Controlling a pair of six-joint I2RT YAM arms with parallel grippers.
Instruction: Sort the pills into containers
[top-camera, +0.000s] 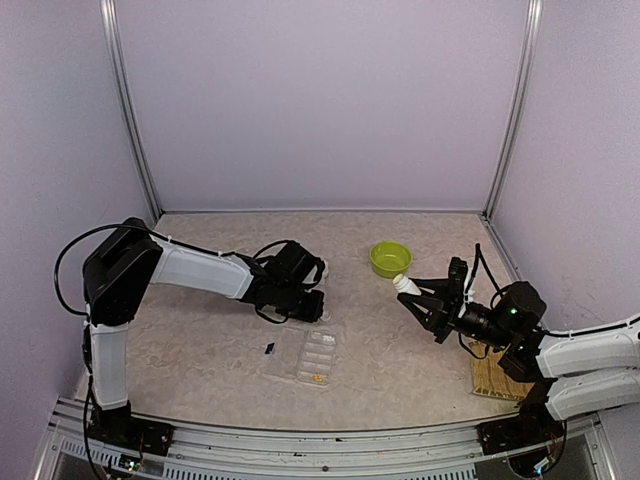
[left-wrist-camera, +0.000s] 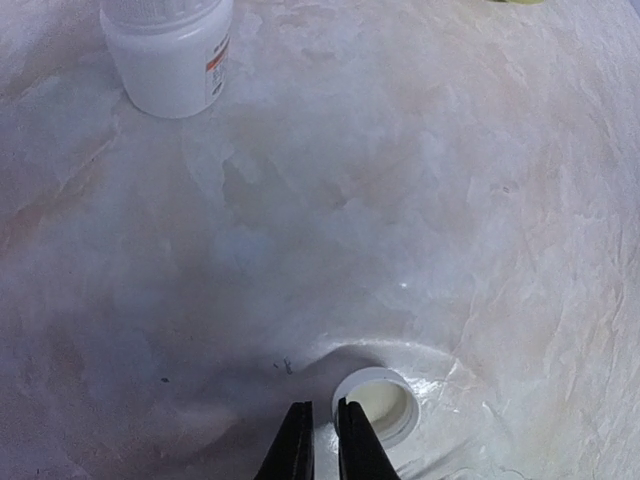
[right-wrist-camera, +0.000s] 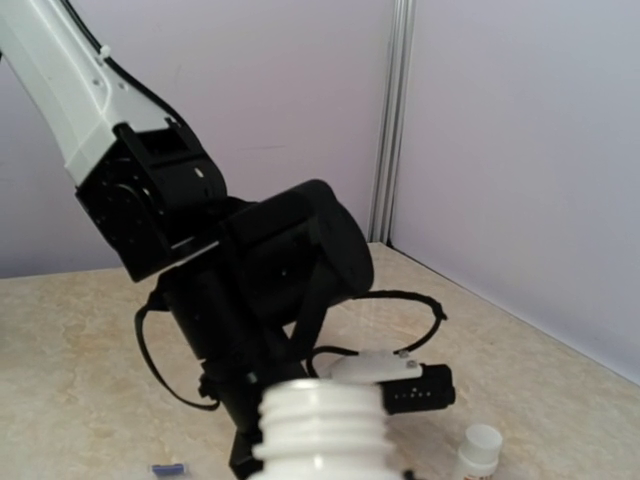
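Observation:
My right gripper (top-camera: 418, 296) is shut on an uncapped white bottle (top-camera: 404, 285), held up and tilted; its ribbed neck (right-wrist-camera: 322, 425) fills the bottom of the right wrist view. In the left wrist view, a white cap (left-wrist-camera: 393, 412) is open side up, and my left gripper is shut on its left rim, one finger inside. Partly behind the left arm stands a second white bottle (left-wrist-camera: 168, 60), closed. The clear pill organizer (top-camera: 306, 368) lies with its lid open to the left; small orange pills show in its front compartment and pale ones in the rear.
A green bowl (top-camera: 390, 259) sits at the back, beyond the right gripper. A small dark blue piece (top-camera: 270, 348) lies left of the organizer. At the right, a woven mat (top-camera: 492, 378) is partly under the right arm. The front table between the organizer and the mat is clear.

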